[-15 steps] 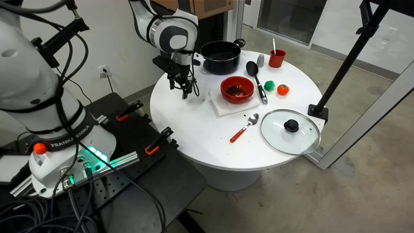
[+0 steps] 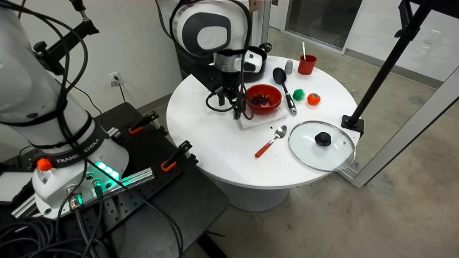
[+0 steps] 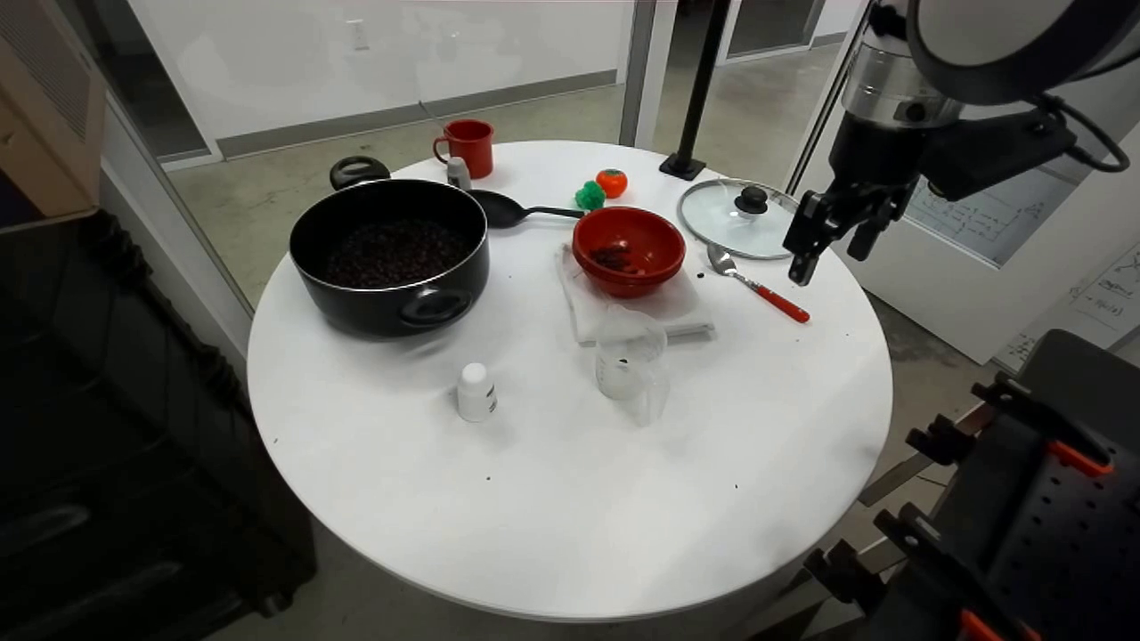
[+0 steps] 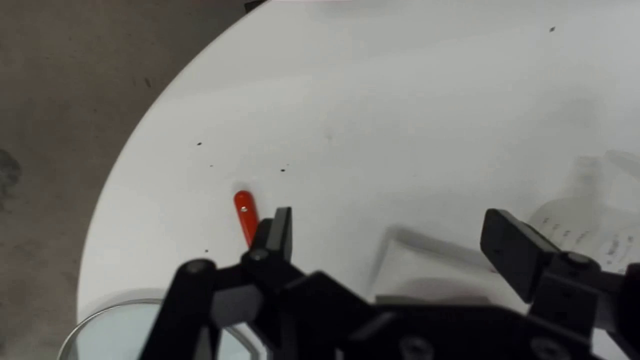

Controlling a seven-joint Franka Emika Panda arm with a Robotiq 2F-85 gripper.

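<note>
My gripper is open and empty, held above the white round table (image 3: pixel 598 523). In the wrist view a spoon's red handle (image 4: pixel 246 213) shows just beyond the left finger; its bowl is hidden behind the gripper. The whole spoon (image 2: pixel 271 142) lies between the red bowl and the glass lid (image 2: pixel 321 146). A red bowl (image 3: pixel 628 247) with some dark bits inside rests on a folded white cloth (image 3: pixel 582 310). Close to the cloth stands a clear measuring cup (image 3: pixel 628 358), seen at the right edge of the wrist view.
A black pot (image 3: pixel 390 256) with dark contents stands at the table's far side. Near it are a black ladle (image 2: pixel 284 88), a red mug (image 2: pixel 307 65), a grey shaker (image 2: pixel 288 67), a green piece (image 2: pixel 298 94) and a tomato (image 2: pixel 313 99). A white bottle (image 3: pixel 476 393) stands alone; the table's front is clear.
In exterior view 1, the arm has moved right, from over the table's left part toward the red bowl, and now partly covers the pot. The tabletop objects look unmoved.
</note>
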